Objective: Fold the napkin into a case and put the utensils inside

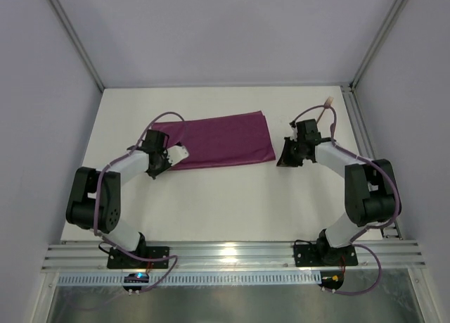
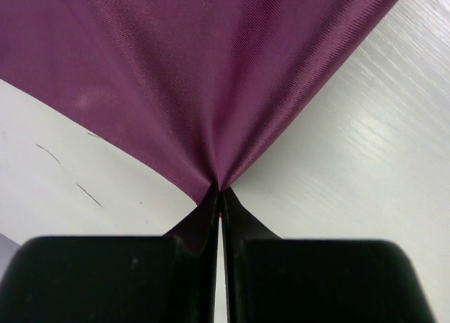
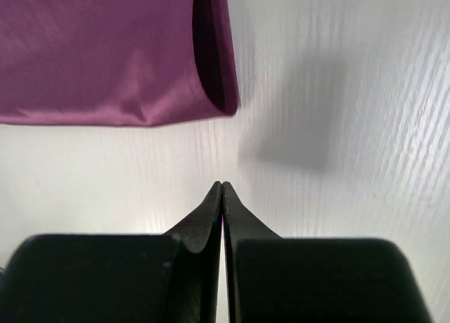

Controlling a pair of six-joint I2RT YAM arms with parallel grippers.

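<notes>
The maroon napkin (image 1: 218,136) lies folded as a wide band across the table. My left gripper is shut on its near left corner, bunching the cloth into creases in the left wrist view. My right gripper is shut just off the napkin's near right corner (image 3: 211,105), apart from it; no cloth shows at its tips. That end of the napkin has a narrow open fold. Wooden utensils (image 1: 325,108) lie at the back right, partly hidden behind the right arm.
The white table (image 1: 218,203) is clear along the front and behind the napkin. Grey walls surround it, with a metal rail along the front edge.
</notes>
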